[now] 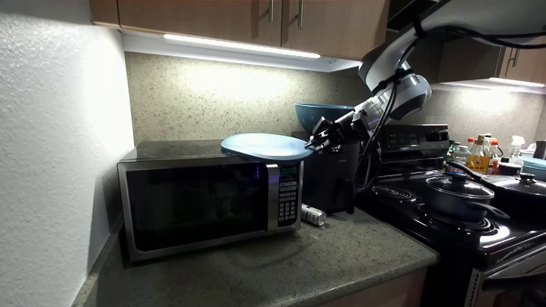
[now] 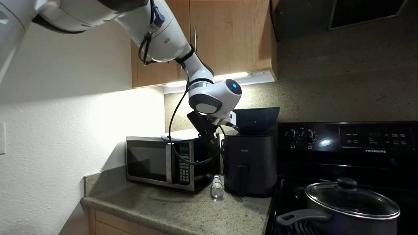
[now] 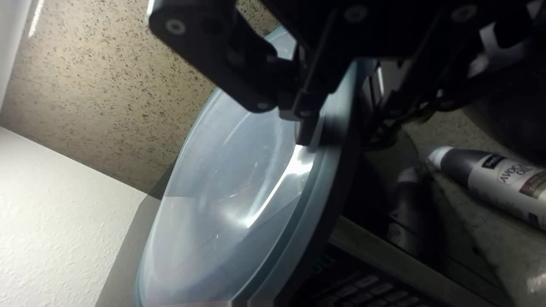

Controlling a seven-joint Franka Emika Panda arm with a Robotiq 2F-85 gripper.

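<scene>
A round, pale blue lid or shallow dish (image 1: 263, 145) lies on top of the microwave (image 1: 202, 202), its right side reaching past the microwave's edge. At that right rim is my gripper (image 1: 313, 146), its fingers part open around the edge. In the wrist view, one finger (image 3: 306, 130) stands over the lid's glossy upper face (image 3: 220, 169); the other is dark and mostly lost in shadow beyond the rim. Whether either finger touches the rim cannot be made out. In exterior view 2 the arm hides the fingertips, and only the lid's left part (image 2: 182, 135) shows.
A black air fryer (image 2: 250, 164) with a dark blue bowl (image 2: 256, 119) on top stands right of the microwave. A bottle (image 3: 499, 176) lies on the counter between them. Cabinets (image 1: 204, 20) hang above. A lidded pot (image 1: 458, 197) sits on the stove. The front counter is clear.
</scene>
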